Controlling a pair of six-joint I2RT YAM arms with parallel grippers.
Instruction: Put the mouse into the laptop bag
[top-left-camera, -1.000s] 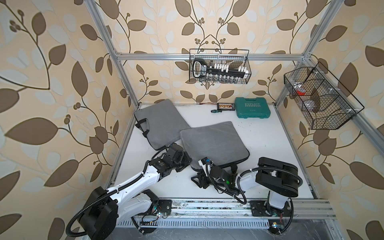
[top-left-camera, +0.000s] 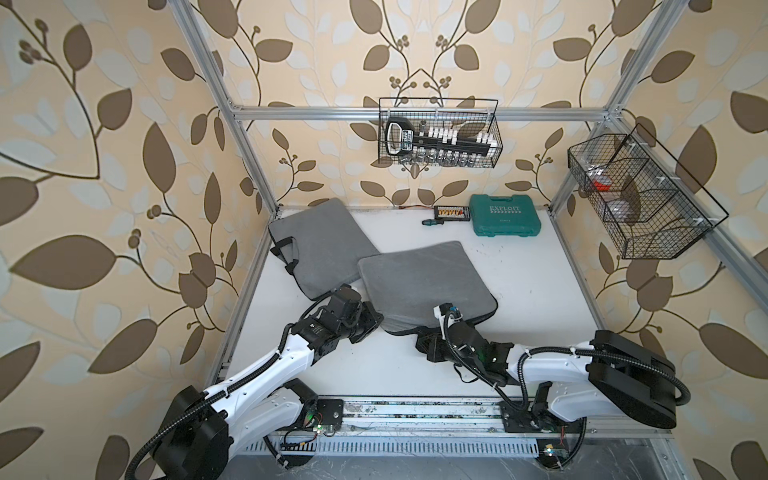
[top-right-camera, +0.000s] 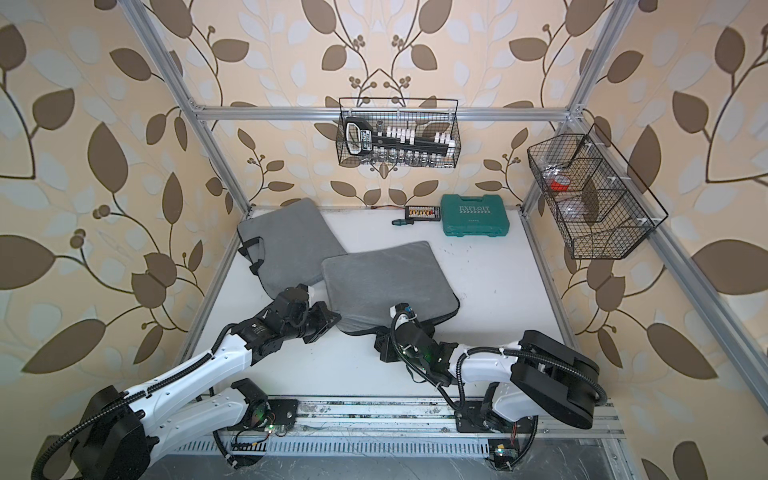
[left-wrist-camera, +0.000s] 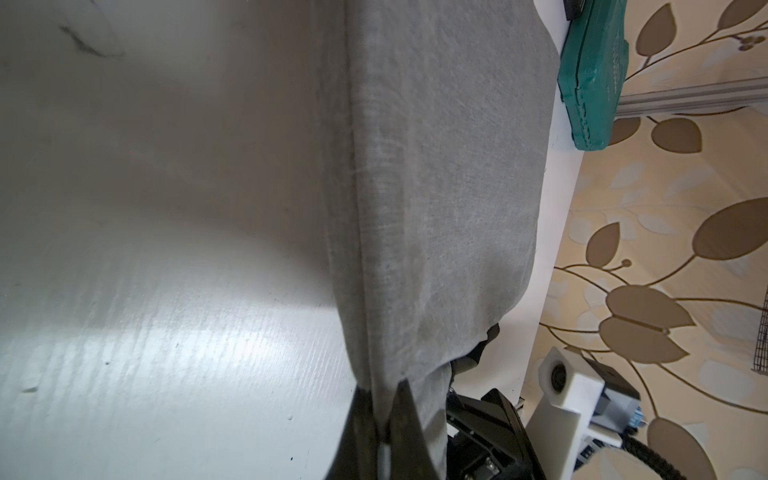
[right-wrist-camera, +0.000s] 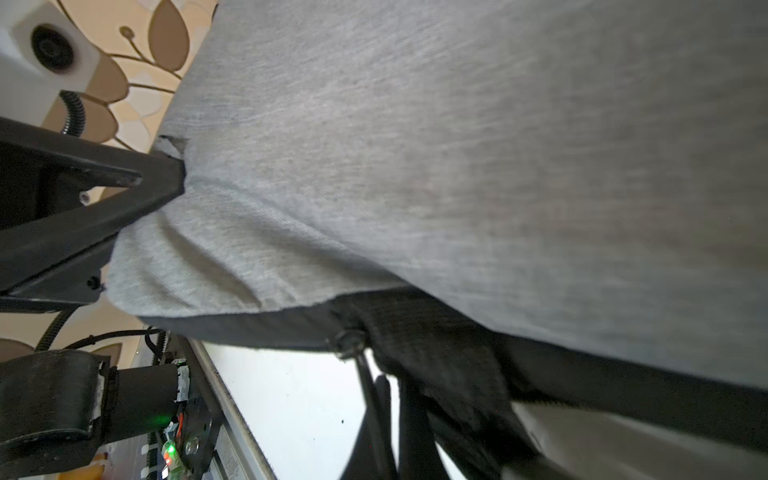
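A grey laptop bag (top-left-camera: 424, 280) with a dark zipped edge lies flat at the table's centre; a second grey case (top-left-camera: 324, 240) lies back left. My left gripper is shut on the central bag's left edge, the cloth running into its fingertips. At the bag's front edge my right gripper is shut, beside a zipper slider (right-wrist-camera: 348, 342) and dark straps; whether anything thin is between its fingers is unclear. I cannot make out a mouse in these views.
A green toolbox (top-left-camera: 504, 214), a small bit set (top-left-camera: 451, 213) and a screwdriver (top-left-camera: 433, 221) sit along the back. Wire baskets (top-left-camera: 440, 140) hang on the walls. The table's right side (top-left-camera: 544, 288) and front strip are mostly clear.
My right arm has moved rightward along the bag's front edge. The left arm is almost still, and the bag has shifted very slightly.
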